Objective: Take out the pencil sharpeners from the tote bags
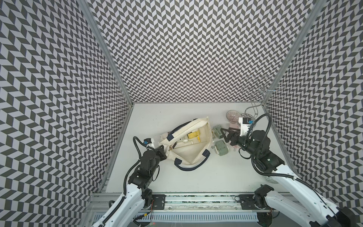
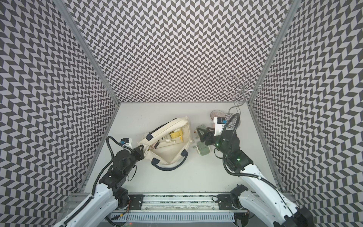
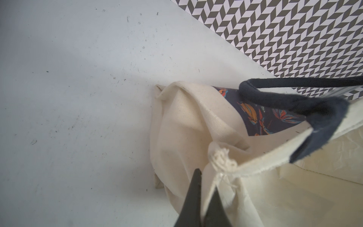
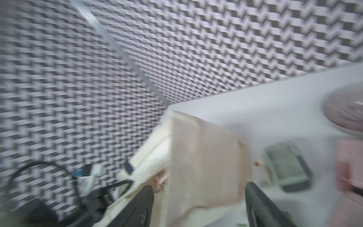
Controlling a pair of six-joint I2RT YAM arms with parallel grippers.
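Observation:
The cream tote bag with navy handles lies mouth open mid-table. Pinched at its left rim by my left gripper, the cloth stands between shut fingers. A yellow object with a small handle and a paler piece rest inside, probably sharpeners. Outside, to the bag's right, sit two green sharpeners: the nearer one and the farther one. My right gripper is in the air above and beside these, fingers parted and no object held. The right wrist view is motion-blurred.
Pink objects lie right of the green ones, partly behind my right arm in the top left view. A round pinkish dish and a wire stand occupy the back right. The table's left and front are mostly clear.

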